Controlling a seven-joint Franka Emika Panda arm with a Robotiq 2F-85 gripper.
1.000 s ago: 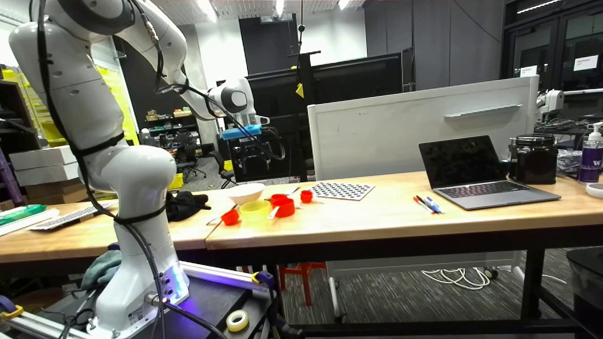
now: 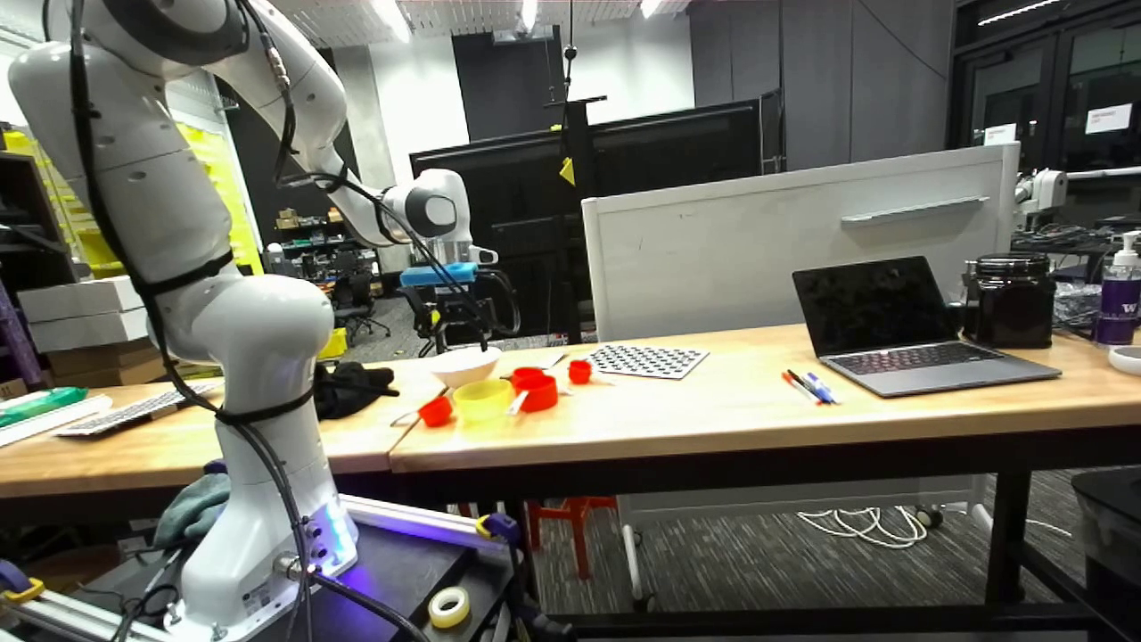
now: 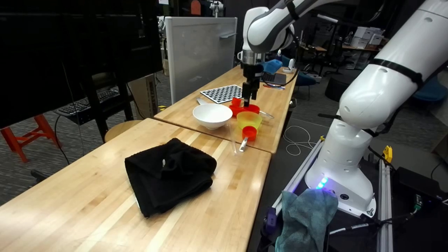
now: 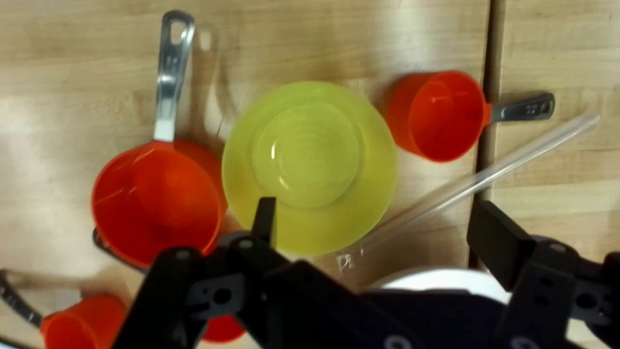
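In the wrist view my gripper stands open above the table, its black fingers wide apart with nothing held. Beneath it lies a translucent yellow bowl [image 4: 311, 157]. A large red measuring cup [image 4: 157, 203] with a metal handle sits left of the bowl, a smaller red cup [image 4: 444, 116] to its right. A clear rod [image 4: 500, 168] slants across the table seam. The white bowl [image 3: 212, 115] is mostly hidden by the gripper in the wrist view. More small red cups [image 4: 84, 325] show at the lower left there.
A black cloth [image 3: 170, 174] lies on the nearer table in exterior view 2. The checkered board [image 2: 647, 360], pens [image 2: 809, 386] and an open laptop [image 2: 909, 342] are farther along the other table. Bare wood lies between the board and pens.
The arm's wrist and gripper have come down and shifted a little left in exterior view 1, nearer the bowls. The tabletop things look unmoved.
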